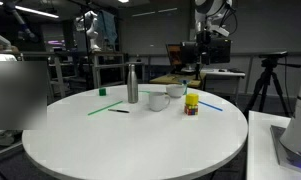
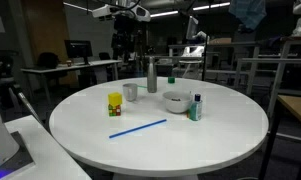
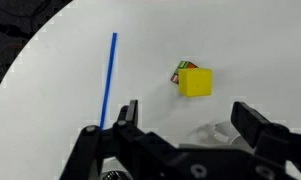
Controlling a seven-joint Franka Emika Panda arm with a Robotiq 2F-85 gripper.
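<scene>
My gripper stands open high over the round white table, with nothing between its fingers. A yellow block (image 3: 195,82) shows just beyond the fingertips in the wrist view, well below them. It rests on a small multicoloured cube (image 3: 177,72); in the second exterior view the yellow block (image 2: 115,99) sits upright above the cube (image 2: 115,111). A white mug (image 1: 159,101) is beside them, and in the wrist view the gripper partly hides it. Off to one side lies a thin blue stick (image 3: 109,80).
A tall grey bottle (image 1: 133,85) stands near the table's middle. A white bowl (image 2: 177,102) and a small capped bottle (image 2: 195,108) are close together. Green (image 1: 105,108) and black (image 1: 119,111) sticks lie flat. The front of the white table (image 1: 120,145) is clear.
</scene>
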